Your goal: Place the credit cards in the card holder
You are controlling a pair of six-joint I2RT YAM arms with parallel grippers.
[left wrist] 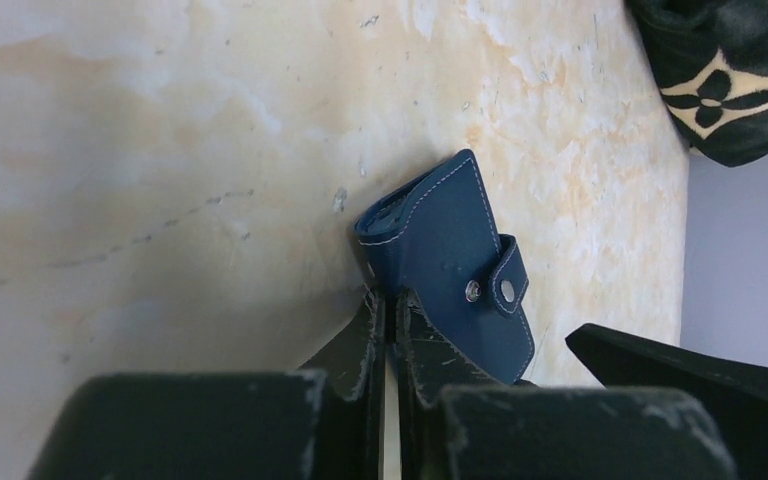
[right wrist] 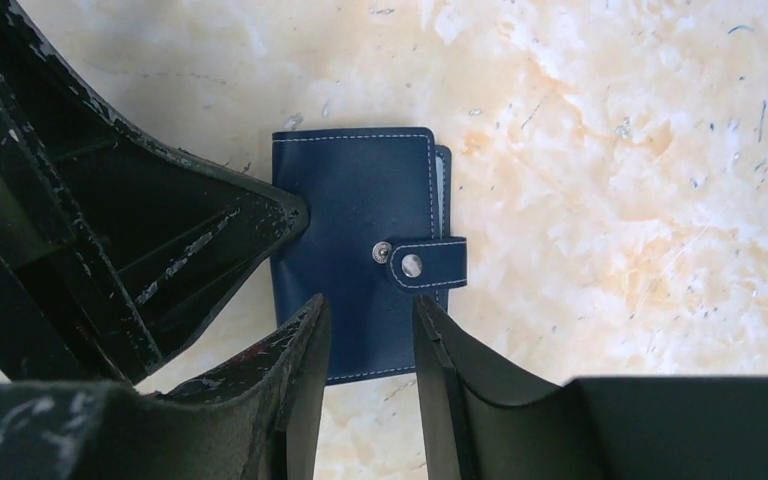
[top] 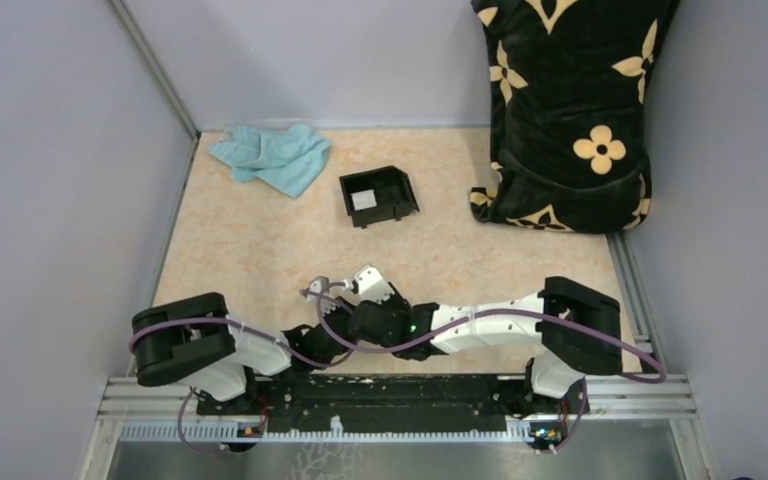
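Observation:
A dark blue card holder (left wrist: pixel 450 240) with white stitching and a snap strap shows in both wrist views. My left gripper is shut on its spine-side edge. In the right wrist view the left finger (right wrist: pixel 285 215) overlaps the holder's left edge, and the strap (right wrist: pixel 430 262) lies folded over the right edge. My right gripper stands open above the lower part of the holder (right wrist: pixel 350 190), with nothing seen gripped between its fingers. From the top, the arms hide most of the holder. No loose credit card can be made out.
A black open box (top: pixel 392 190) with a white piece inside stands at the back. Left of it lies a light blue cloth (top: pixel 275 155). A black patterned cushion (top: pixel 570 120) leans at the back right. The middle of the table (top: pixel 270 235) is clear.

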